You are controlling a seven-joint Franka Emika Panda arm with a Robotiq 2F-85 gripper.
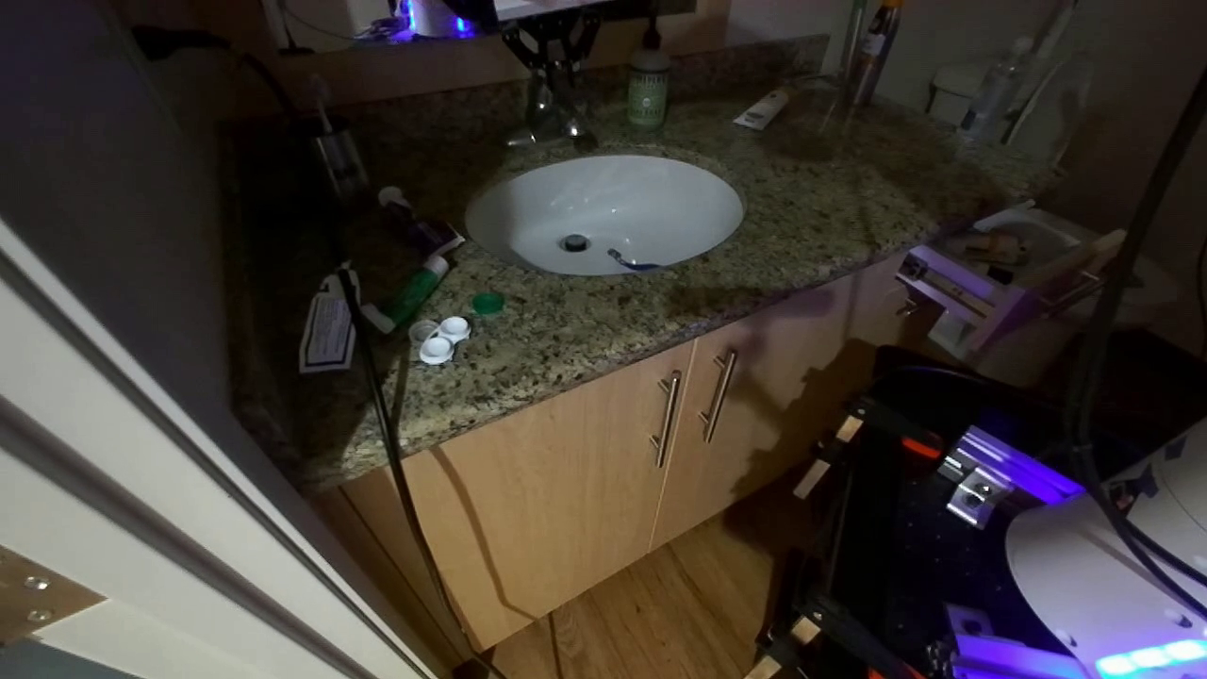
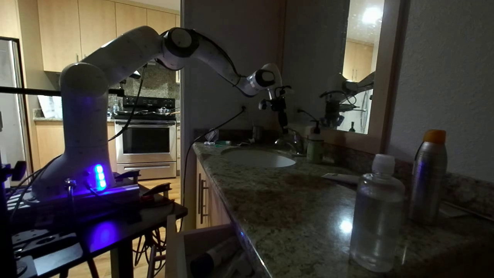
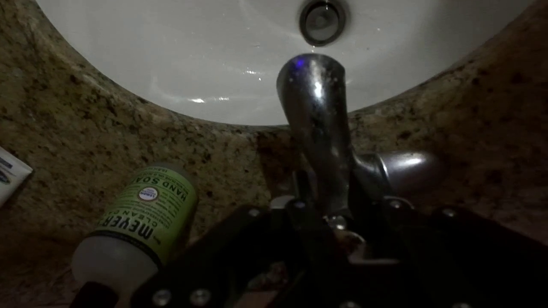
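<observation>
The chrome faucet [image 3: 316, 108] fills the middle of the wrist view, its spout reaching over the white sink basin [image 3: 169, 61]. Behind the spout, the black fingers of my gripper stand on either side of the faucet's rear part, shut on it. Darkness hides the exact contact. Exterior view 1 has the gripper [image 1: 551, 66] directly above the faucet [image 1: 545, 117], pointing down. One end of the faucet's base sticks out to the right in the wrist view.
A green-labelled soap bottle [image 3: 146, 205] stands close beside the faucet. A blue toothbrush [image 1: 631, 261] lies in the sink. Toothpaste tubes, a green cap [image 1: 487, 302] and a white lens case [image 1: 443, 339] sit on the left counter. An open drawer [image 1: 1007, 266] juts out at right.
</observation>
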